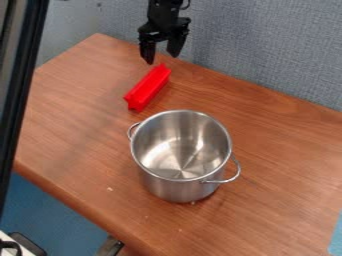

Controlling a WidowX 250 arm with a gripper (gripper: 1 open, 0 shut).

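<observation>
My black gripper (162,48) hangs at the top centre, open, its fingers just above the far end of a red elongated block (147,88), apart from it. The block lies on the wooden table, angled from back right to front left. A steel pot (181,155) with two side handles stands nearer the camera, empty.
The table (281,170) is clear to the left and right. A grey padded wall (267,50) runs along the back edge. A dark vertical frame cuts across the left side of the view.
</observation>
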